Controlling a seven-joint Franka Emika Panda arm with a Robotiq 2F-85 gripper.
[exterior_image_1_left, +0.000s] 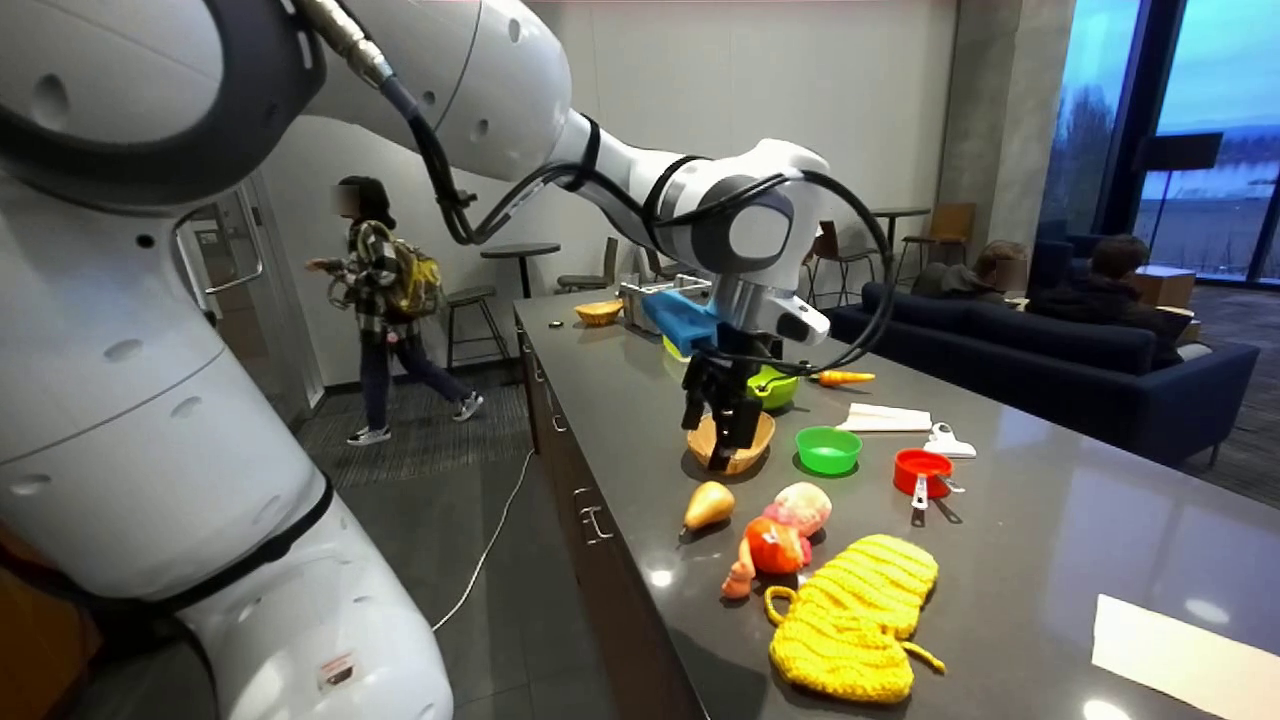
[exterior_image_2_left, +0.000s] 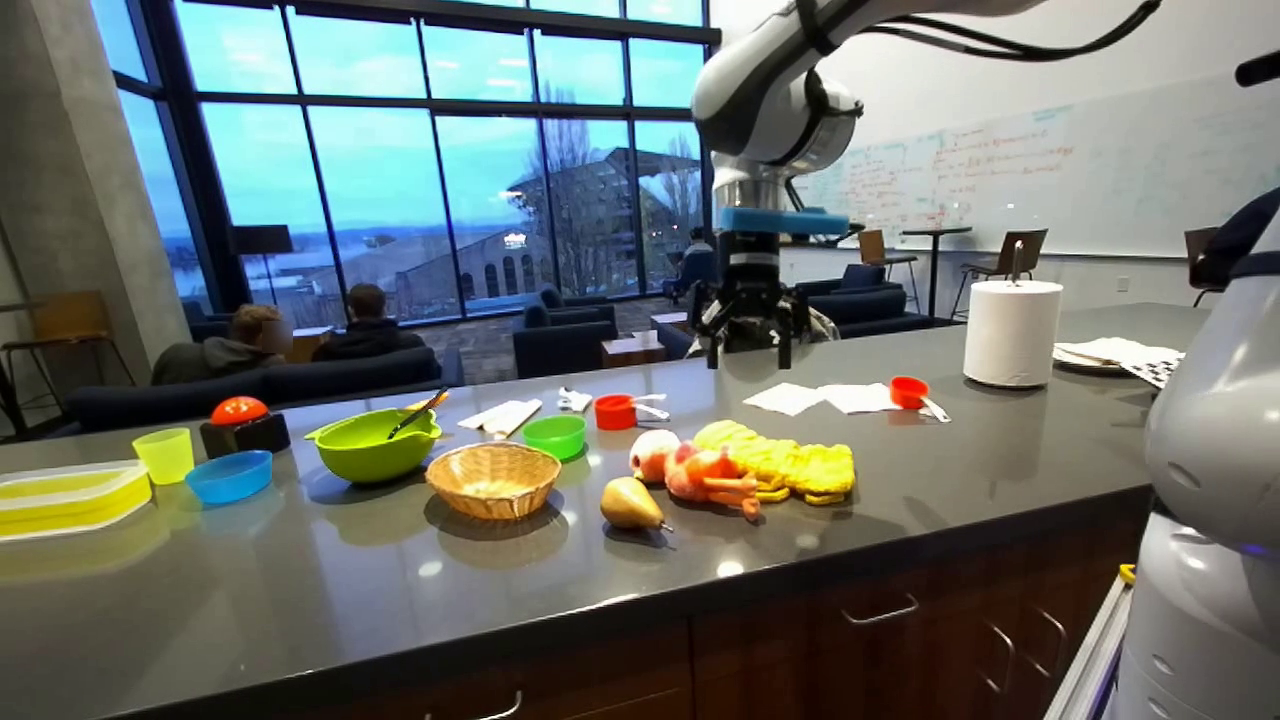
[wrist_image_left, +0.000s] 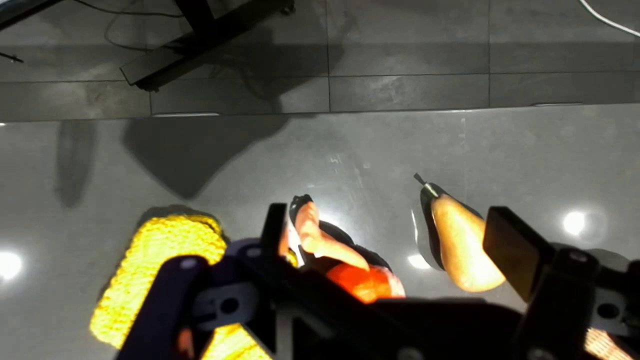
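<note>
My gripper is open and empty, held in the air above the counter. Through the wrist view, an orange-red figure with a thin pinkish limb shows between the fingers, down on the counter; part of it is hidden. A yellow-brown pear lies by the right finger, which overlaps its edge. On the left finger's side is a yellow knitted cloth, partly covered by the gripper. In exterior view 2 the pear sits between the wicker basket and the figure.
A green bowl, red measuring cup and lime bowl stand behind or beside the basket. A paper towel roll rises at the right. Bare counter runs along the front edge.
</note>
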